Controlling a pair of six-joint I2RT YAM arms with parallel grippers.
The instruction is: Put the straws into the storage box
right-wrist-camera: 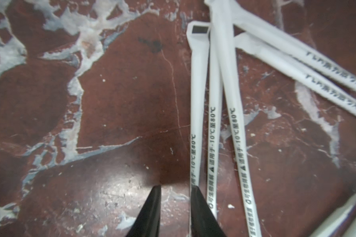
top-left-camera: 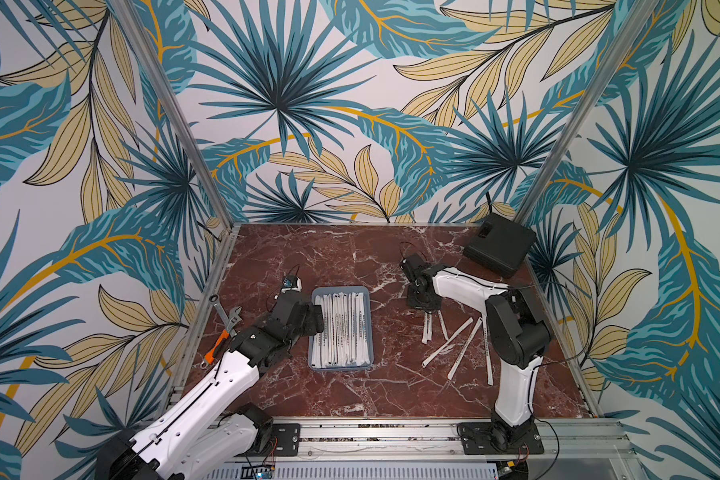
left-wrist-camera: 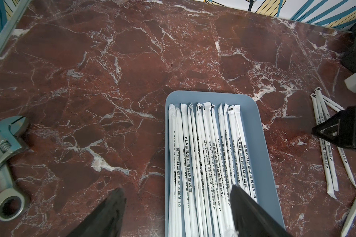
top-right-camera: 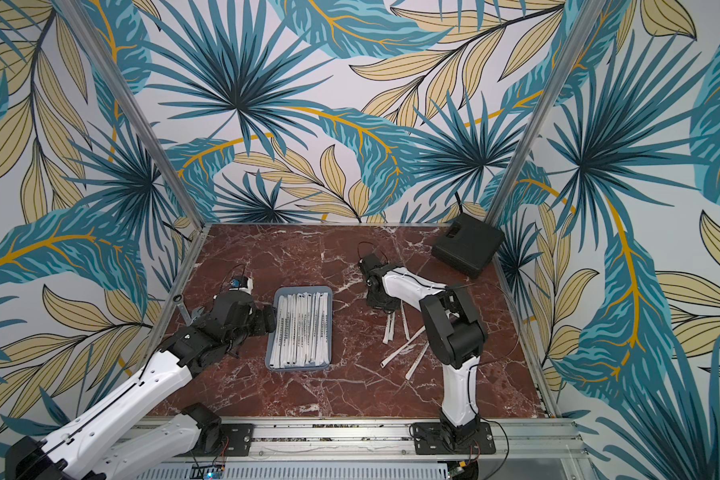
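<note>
Paper-wrapped straws (left-wrist-camera: 203, 158) lie side by side inside the grey-blue storage box (left-wrist-camera: 213, 96), which they largely fill. Above the box's left side hangs my left gripper, its blurred fingers apart and nothing held between them. Over on the right of the table, my right gripper is open, low over loose straws. One straw (right-wrist-camera: 199, 79) runs down beside the inner edge of its right finger (right-wrist-camera: 203, 211); whether they touch I cannot tell. Two more straws (right-wrist-camera: 229, 79) lie just right of it, partly overlapping at their far ends.
More loose straws (top-left-camera: 464, 348) are scattered between the right gripper and the right arm's base. At the back right stands a black case (top-left-camera: 500, 244). A wrench (left-wrist-camera: 11, 197) and an orange-handled tool (top-left-camera: 216, 348) rest along the left edge. The table behind the box is clear.
</note>
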